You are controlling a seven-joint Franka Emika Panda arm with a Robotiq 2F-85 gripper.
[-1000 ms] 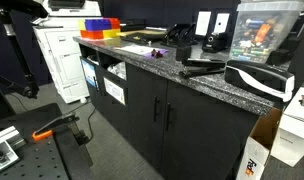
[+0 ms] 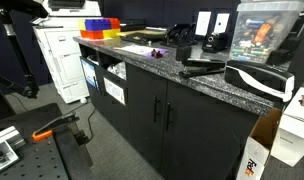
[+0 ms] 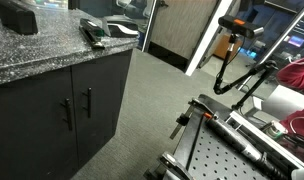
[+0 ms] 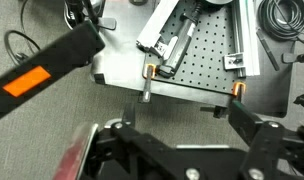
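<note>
In the wrist view my gripper is at the bottom of the picture, its dark fingers (image 4: 254, 133) spread wide apart. Nothing shows between them except the grey carpet and the front edge of the perforated metal base (image 4: 217, 62) below. The gripper cannot be made out in either exterior view. On the speckled counter (image 2: 177, 68) in exterior view 1 stand stacked coloured blocks (image 2: 97, 27), a clear tub of colourful pieces (image 2: 260, 35), and a black-and-white appliance (image 2: 259, 79).
Dark cabinet doors (image 2: 187, 125) with two handles stand under the counter. An open cardboard box (image 2: 256, 152) sits at the right. Orange-tipped clamps (image 4: 149, 72) project from the base edge, and a cable (image 4: 284, 17) lies coiled beside it. The carpet between base and cabinet is mostly clear.
</note>
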